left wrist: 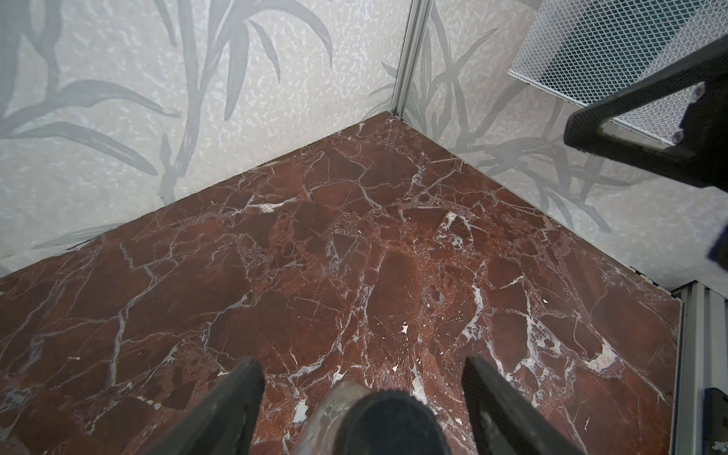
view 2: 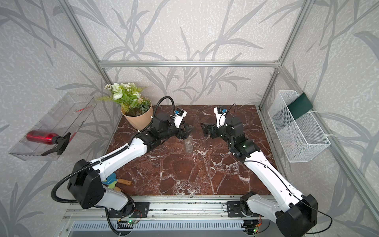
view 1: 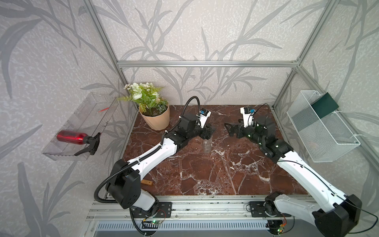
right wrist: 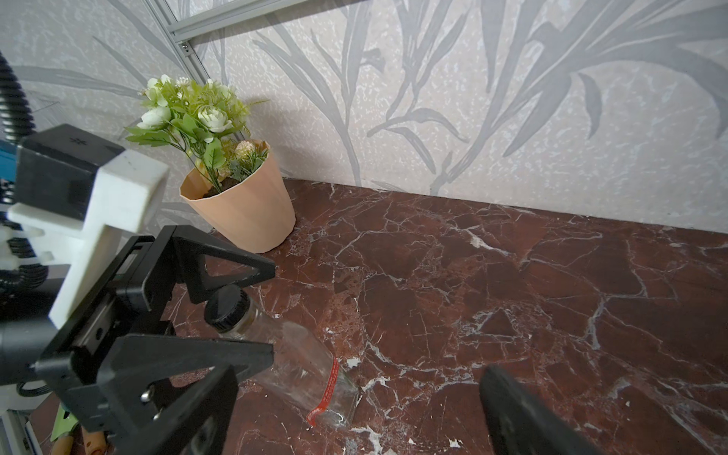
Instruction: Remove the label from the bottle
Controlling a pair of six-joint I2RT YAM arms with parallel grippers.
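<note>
A clear bottle (right wrist: 299, 356) with a black cap (right wrist: 226, 307) stands at mid-table in the right wrist view. Low on its body runs a thin red band (right wrist: 327, 390); whether this belongs to a label I cannot tell. My left gripper is open, one finger on either side of the bottle just below the cap. Looking down in the left wrist view, gaps show between the cap (left wrist: 394, 424) and both fingers. To the bottle's right, my right gripper (view 1: 227, 128) stands apart from it, open and empty. In the top left view the left gripper hides the bottle's upper part.
A potted plant (view 1: 154, 112) stands at the back left. Tools with wooden handles (view 2: 124, 181) lie at the front left. A clear bin with a red bottle (view 1: 73, 137) hangs on the left, a white mesh basket (view 1: 323, 132) on the right. The table's front is mostly clear.
</note>
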